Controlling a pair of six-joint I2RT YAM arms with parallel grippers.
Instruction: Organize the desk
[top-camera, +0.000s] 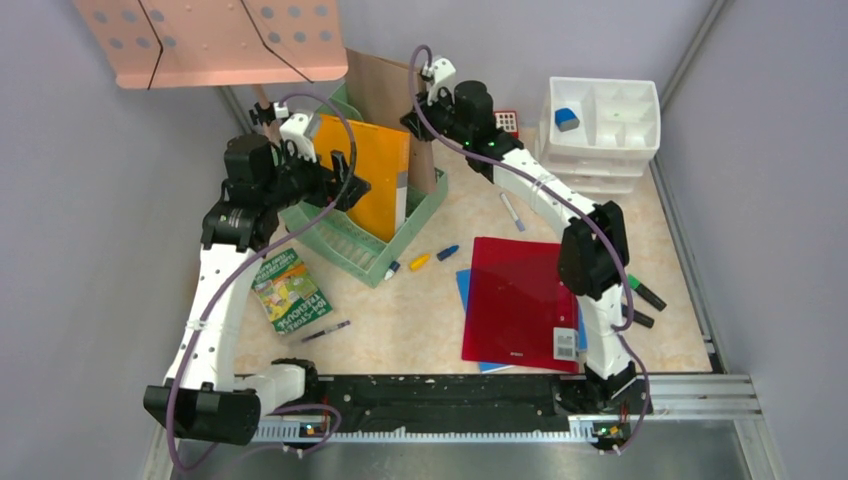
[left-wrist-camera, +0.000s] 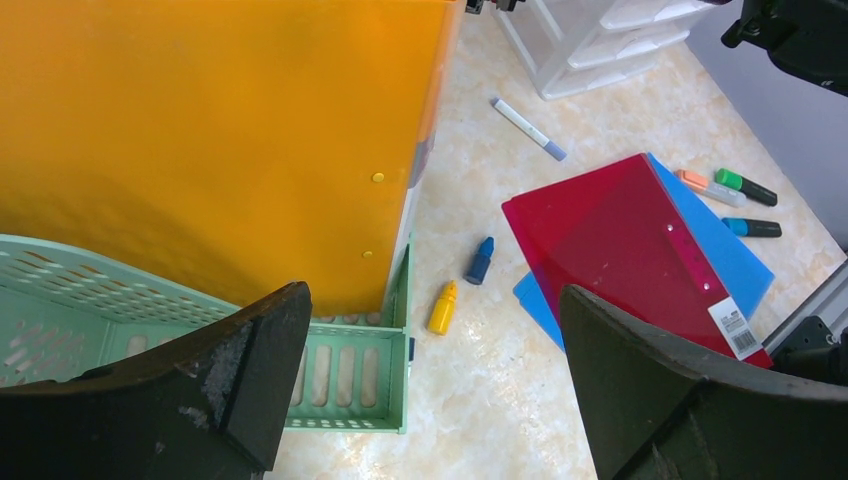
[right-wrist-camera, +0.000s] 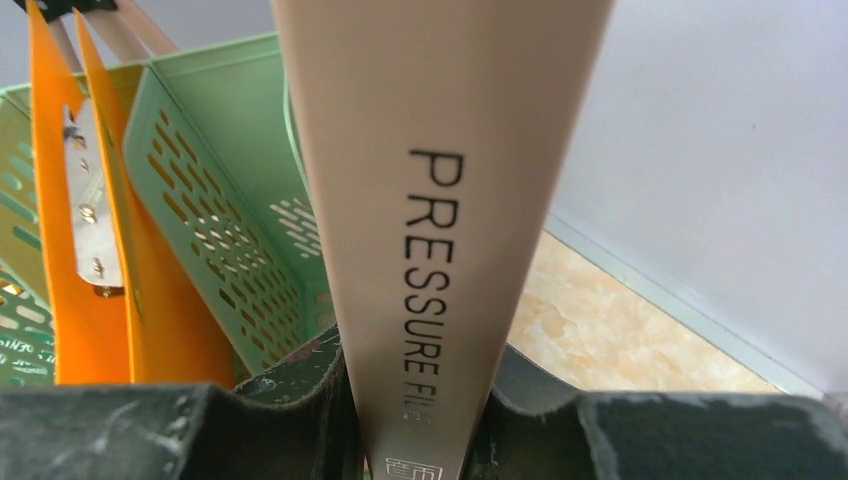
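Observation:
A green basket (top-camera: 428, 212) stands at the back left of the desk with an orange file (top-camera: 375, 170) upright in it. My right gripper (top-camera: 414, 121) is part open around a tan file marked PRESSURE FILE (right-wrist-camera: 430, 250), its fingers on either side of the spine. This file stands upright at the basket's back right; its lower end is hidden. Before the orange file hangs my left gripper (top-camera: 350, 183), open and empty. Its wide-apart fingers (left-wrist-camera: 245, 370) frame basket and desk in the left wrist view.
Red folder (top-camera: 515, 300) over blue sheets (top-camera: 463, 290) lies front right. Yellow bottle (top-camera: 419, 262), dark blue bottle (top-camera: 448, 252), pen (top-camera: 326, 331) and green packet (top-camera: 290, 290) lie loose. White drawers (top-camera: 600, 150) stand back right. A pink perforated panel (top-camera: 230, 55) overhangs the back left.

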